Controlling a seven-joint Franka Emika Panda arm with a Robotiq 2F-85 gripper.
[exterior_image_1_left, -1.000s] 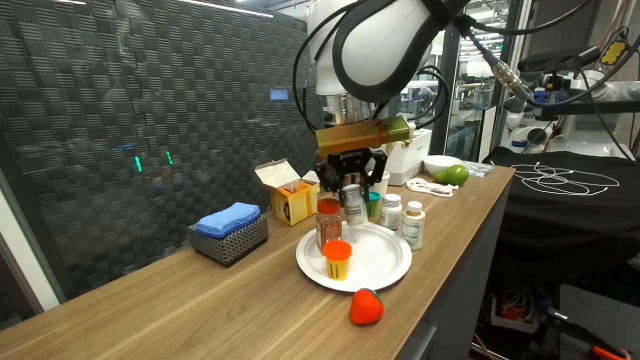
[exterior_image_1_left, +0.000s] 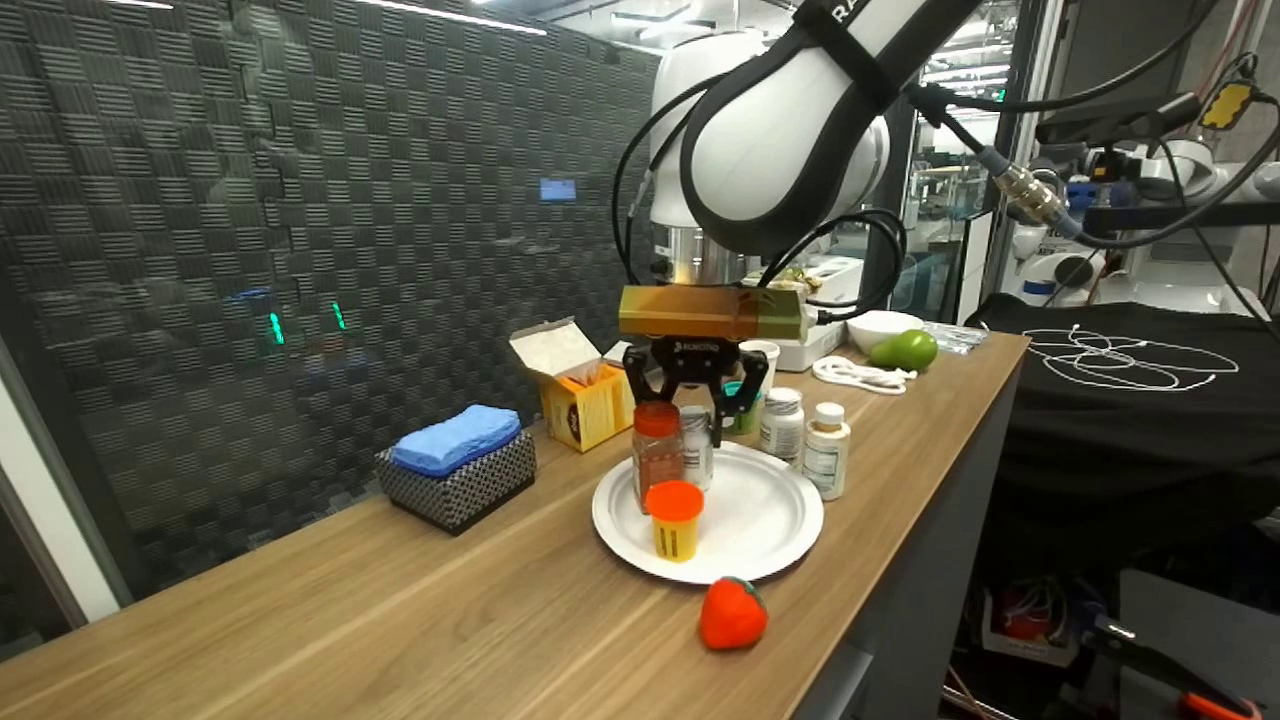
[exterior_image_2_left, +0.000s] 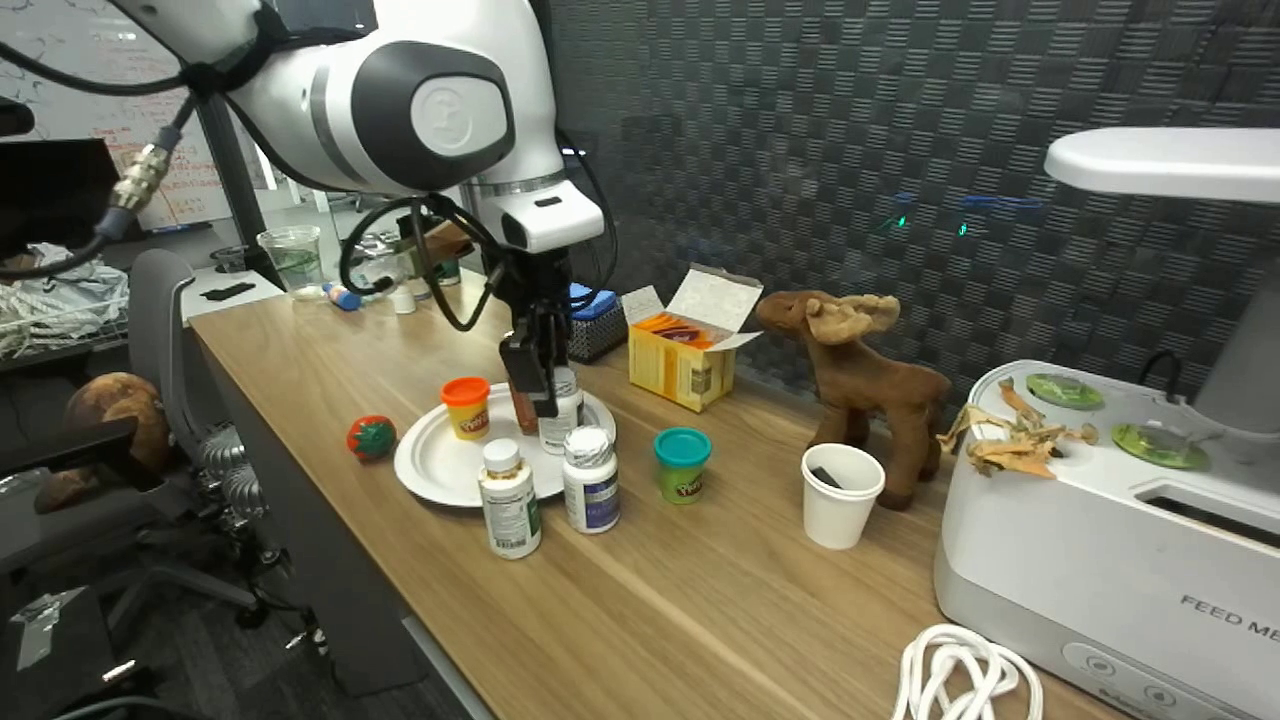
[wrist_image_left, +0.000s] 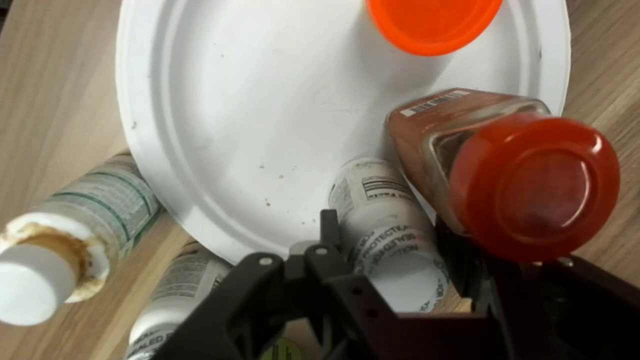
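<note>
A white pill bottle (wrist_image_left: 393, 234) is between the fingers of my gripper (exterior_image_1_left: 685, 418), which is shut on it. The bottle is low over the back part of the white plate (exterior_image_1_left: 768, 528); whether its base touches cannot be told. Right beside it, a red-capped spice jar (exterior_image_1_left: 656, 456) is on the plate, close against one finger in the wrist view. An orange-lidded yellow tub (exterior_image_1_left: 675, 522) sits in front of them on the plate.
Two white bottles (exterior_image_2_left: 510, 502) (exterior_image_2_left: 591, 480) stand just off the plate's edge, with a teal-lidded tub (exterior_image_2_left: 683, 466) nearby. A toy strawberry (exterior_image_1_left: 732, 613) lies in front of the plate. The table's near left (exterior_image_1_left: 360, 612) is bare.
My gripper has come down with the white bottle, from a tilted pose above the plate's back to a more upright one lower down, nearer the spice jar.
</note>
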